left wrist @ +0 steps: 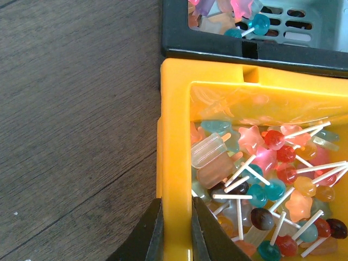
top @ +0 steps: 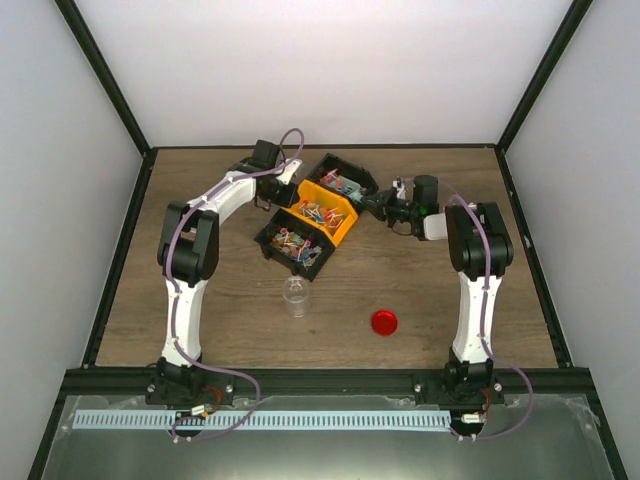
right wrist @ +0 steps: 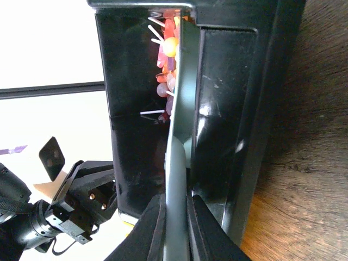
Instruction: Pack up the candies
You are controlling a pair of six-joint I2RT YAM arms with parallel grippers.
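Note:
Three bins of candy stand in a slanting row: a black back bin point(top: 331, 160), a yellow middle bin point(top: 345, 234) and a black front bin point(top: 266, 238). My left gripper is shut on the yellow bin's side wall, with lollipops and gummies point(left wrist: 266, 179) inside. At the back bin's right end, my right gripper is shut on the grey-blue handle of a scoop point(right wrist: 176, 163). The scoop's slotted, light blue head point(left wrist: 293, 24) lies in the back bin, beside candies point(right wrist: 167, 51). A clear jar point(top: 296, 296) stands in front of the bins.
A red lid point(top: 384, 322) lies on the wooden table, right of the jar. The table's left and right areas are clear. Close behind the back bin rises the white rear wall point(top: 330, 70).

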